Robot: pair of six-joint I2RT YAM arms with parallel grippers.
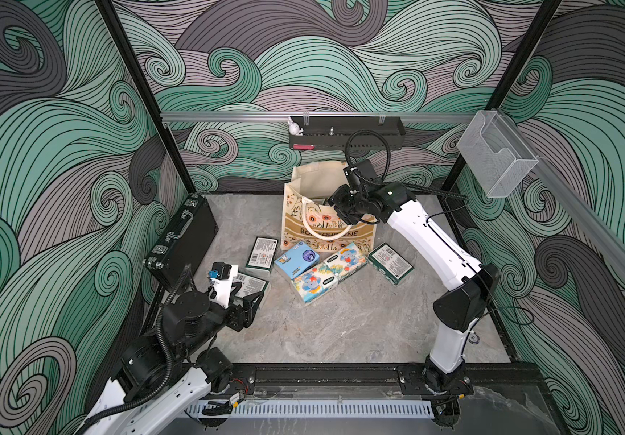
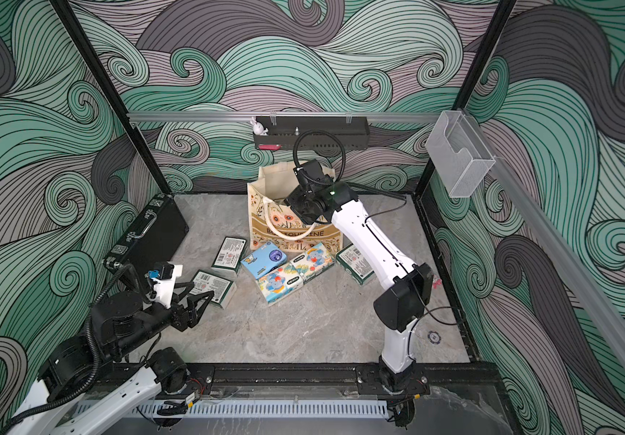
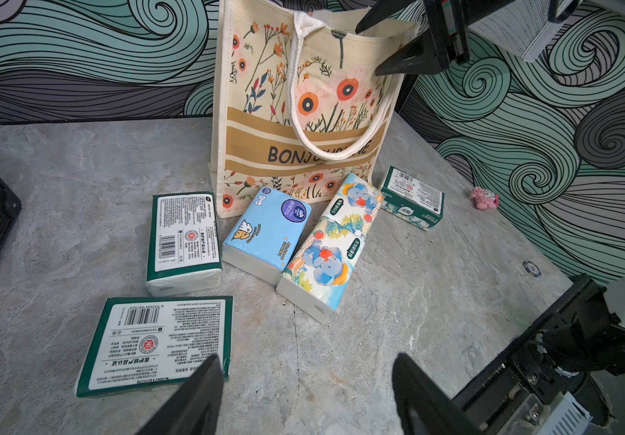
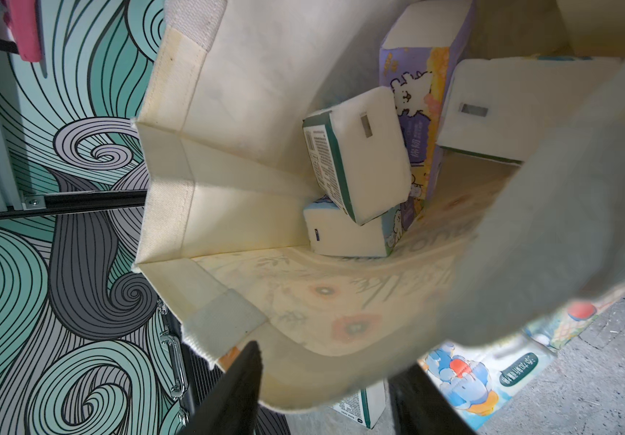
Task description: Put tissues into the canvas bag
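Observation:
The floral canvas bag [image 1: 297,224] stands at the back; in the right wrist view several tissue packs [image 4: 356,159] lie inside it. My right gripper is open at the bag's rim, with the rim between its fingers. My left gripper stands open at the near left. On the table in front lie a blue pack [image 3: 265,228], long floral packs [image 3: 323,261] and green-and-white packs [image 3: 181,239], including one at the right [image 3: 410,195] and one at the near left [image 3: 152,340].
A black case [image 1: 181,232] stands along the left edge. A mesh basket [image 1: 493,156] hangs at the right and a dark tray [image 1: 345,134] on the back rail. The front middle of the table is clear.

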